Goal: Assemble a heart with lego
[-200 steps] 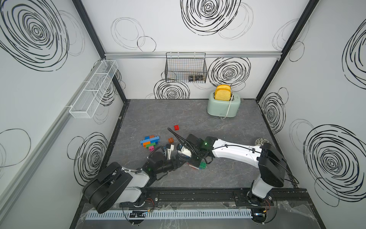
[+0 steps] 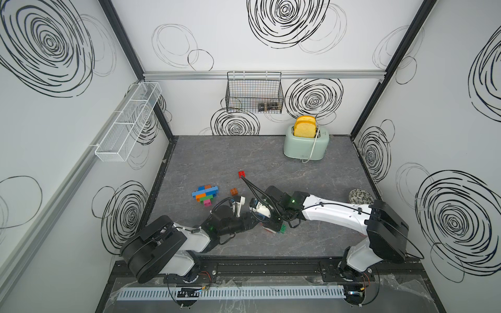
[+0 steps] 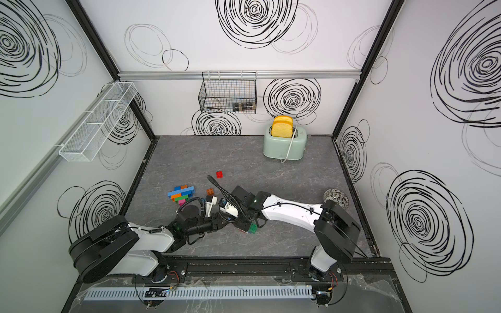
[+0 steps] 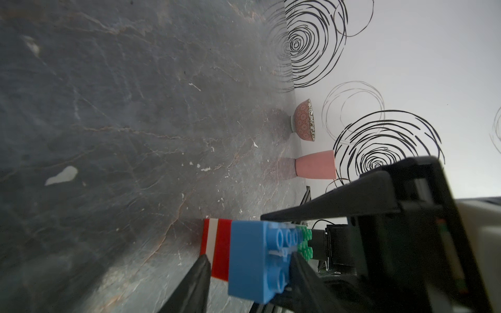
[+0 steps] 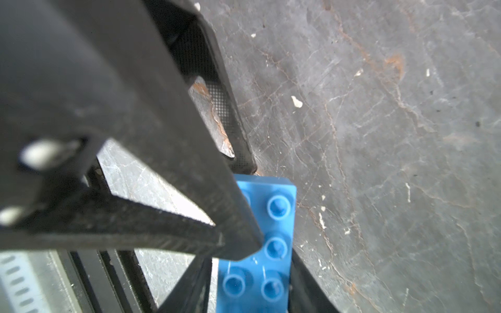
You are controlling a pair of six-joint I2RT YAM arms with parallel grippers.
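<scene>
My left gripper [image 2: 254, 219] and my right gripper [image 2: 263, 218] meet low over the table front, largely hidden by each other. In the left wrist view, my left gripper is shut on a blue brick [image 4: 247, 260]; red-and-white and green pieces show behind it. In the right wrist view that blue brick [image 5: 276, 229] lies under a finger of my left gripper, between the fingers of my right gripper. A colourful stepped brick assembly [image 2: 205, 194] rests on the left of the table, with a red brick [image 2: 241, 174] and an orange brick [image 2: 233, 192] apart from it.
A toaster with yellow slices [image 2: 305, 148] stands at the back right. A patterned bowl [image 2: 360, 196] and a pink cup [image 4: 314, 165] are on the right side. The back left of the table is clear.
Both arms have shifted to the right together, along with the pieces between them. The loose bricks and the assembly on the left look unchanged.
</scene>
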